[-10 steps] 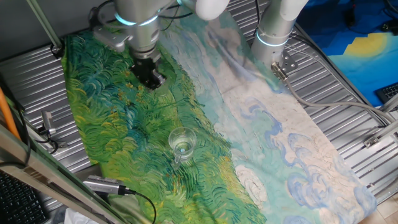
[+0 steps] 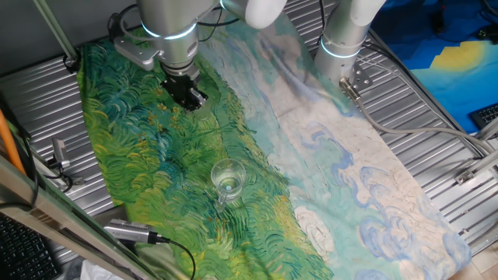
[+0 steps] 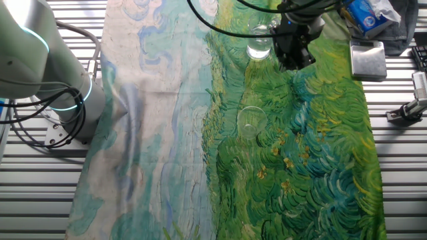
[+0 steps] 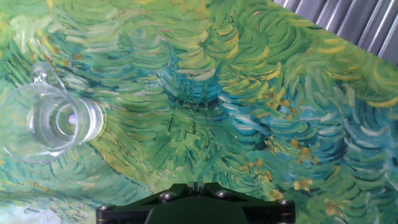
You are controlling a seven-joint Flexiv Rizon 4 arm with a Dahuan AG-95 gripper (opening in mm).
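A clear glass mug (image 2: 229, 180) stands on the painted cloth. In the wrist view the mug (image 4: 59, 121) appears at the left, its handle toward the top. My gripper (image 2: 201, 103) hangs over the green part of the cloth, apart from the mug. At the bottom of the wrist view the black fingers (image 4: 180, 190) look closed together, and nothing shows between them. Exterior view 2 has the clear glass (image 3: 259, 47) mug beside my gripper (image 3: 293, 65). Nearer its middle is a faint round clear object (image 3: 251, 123); I cannot tell exactly what it is.
The patterned cloth (image 2: 342, 194) covers most of the ribbed metal table (image 2: 408, 97). A grey device with a cable (image 2: 132, 231) sits at the near left edge. A silver box (image 3: 367, 60) and a blue packet (image 3: 367, 17) lie at the upper right. Much of the cloth is clear.
The arm's wrist above the gripper has shifted slightly and tilted, while the gripper's tip stays nearly in place. The mug has not moved.
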